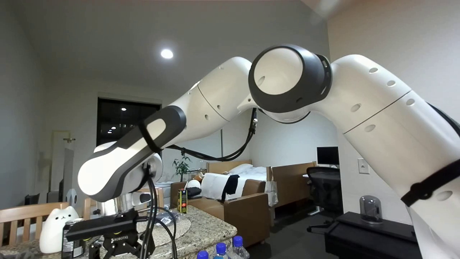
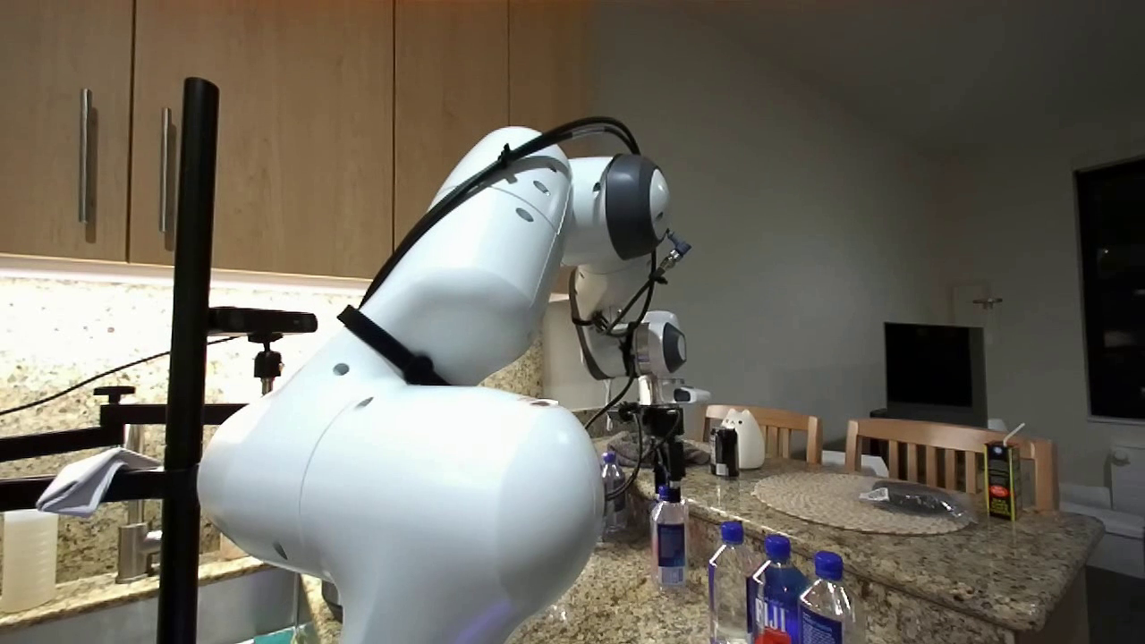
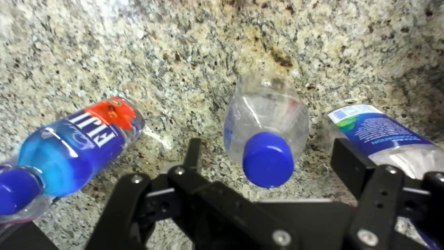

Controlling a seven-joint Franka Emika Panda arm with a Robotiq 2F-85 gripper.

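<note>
In the wrist view my gripper is open, its two black fingers far apart. A clear bottle with a blue cap [image 3: 268, 160] appears upright between them, with visible gaps on both sides. Whether the fingertips are level with the cap is hard to tell. From the second exterior view, the gripper [image 2: 667, 461] points down right over a labelled water bottle [image 2: 670, 553], its lower end near the cap. The fingertips are cut off by the lower edge in the first exterior view.
A FIJI bottle [image 3: 83, 146] is left of the gripper; another labelled bottle [image 3: 378, 133] lies close by the right finger. Several blue-capped bottles, including three [image 2: 775, 590] in front, stand on the lower counter. The raised counter [image 2: 1030, 558] holds a black can [image 2: 725, 452] and white cat figure [image 2: 747, 438].
</note>
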